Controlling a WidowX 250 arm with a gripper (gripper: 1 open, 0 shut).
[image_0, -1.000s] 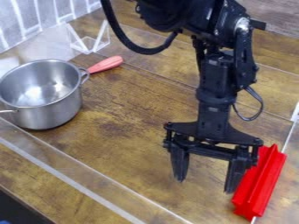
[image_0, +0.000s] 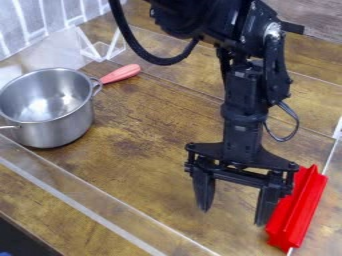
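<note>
My black gripper (image_0: 234, 200) hangs low over the wooden table, its two fingers spread apart and pointing down, with only table visible between them. Just right of the right finger lies a red plastic object (image_0: 298, 205), long and ridged, along the table's right side; whether the finger touches it I cannot tell.
A steel pot (image_0: 46, 110) sits at the left. Behind it a red handle (image_0: 119, 74) lies near a clear plastic item (image_0: 60, 48) and a white brick-patterned wall at the back left. The middle and front left of the table are clear.
</note>
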